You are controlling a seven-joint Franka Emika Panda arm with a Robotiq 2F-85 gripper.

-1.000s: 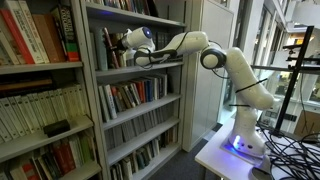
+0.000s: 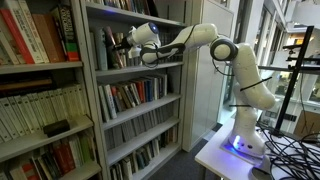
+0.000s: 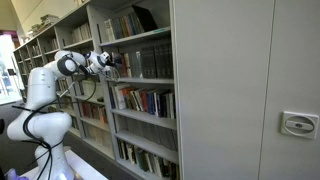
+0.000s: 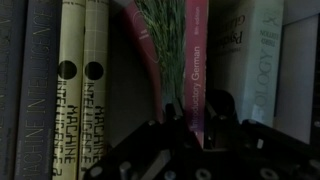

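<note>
A pink-spined book (image 4: 196, 60) with "German" on its spine and a green, grass-like cover (image 4: 166, 50) stands upright in the middle of the wrist view, tilted a little. My gripper is shut on it, one dark finger on each side of its lower part. The fingers are dark and partly lost in shadow. From outside, the gripper (image 2: 124, 42) is at an upper shelf of the bookcase, and the same height shows in the second exterior view, where the gripper (image 3: 108, 62) reaches in among the books.
Two yellowish "Machine Intelligence" books (image 4: 82, 80) stand to the left, with a dark gap between them and the held book. A pale grey-green book (image 4: 262, 60) is close on the right. Shelf boards (image 2: 140, 71) lie above and below.
The arm's wrist has shifted slightly to the right compared with about a second ago.
</note>
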